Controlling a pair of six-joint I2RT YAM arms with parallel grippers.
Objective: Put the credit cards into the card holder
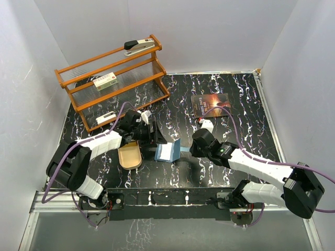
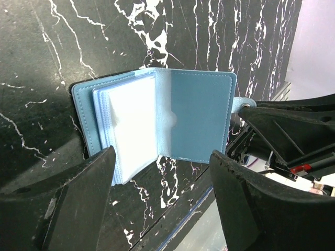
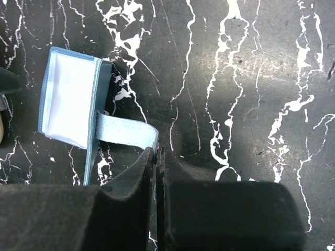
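A light-blue card holder [image 1: 164, 152] lies open on the black table, white sleeves showing and its cover [image 2: 198, 112] raised. My left gripper [image 1: 156, 138] hangs just above and beside it, open, its two fingers framing the holder in the left wrist view. My right gripper is shut on the end of the holder's strap [image 3: 125, 130], which stretches to the right from the cover. No loose cards can be clearly made out.
A tan tray [image 1: 130, 163] lies left of the holder. A wooden shelf [image 1: 115, 68] with boxes and a stapler stands at the back left; a book [image 1: 209, 102] lies at the back right. The right side of the table is clear except for the book and my right arm.
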